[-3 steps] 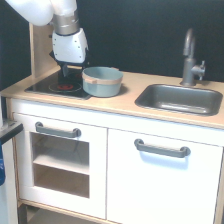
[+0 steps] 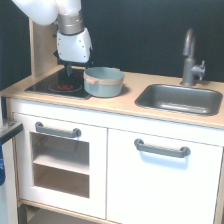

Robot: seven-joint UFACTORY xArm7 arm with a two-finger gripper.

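Observation:
A blue-grey pot (image 2: 104,88) sits at the right edge of the dark stove top (image 2: 48,85), partly over the wooden counter. My gripper (image 2: 74,70) reaches down from the upper left to the pot's left side, near its rim. Its dark fingers are small and blend into the dark background, so whether they are open, or grip the rim or a handle, does not show clearly. The inside of the pot is mostly hidden by its near wall.
To the right, a metal sink (image 2: 180,98) is set into the counter, with a grey faucet (image 2: 192,60) behind it. Bare wooden counter (image 2: 122,103) lies between pot and sink. Below are white cabinet doors with a grey handle (image 2: 162,148).
My arm has shifted slightly to the right. The pot also appears a touch further right than before.

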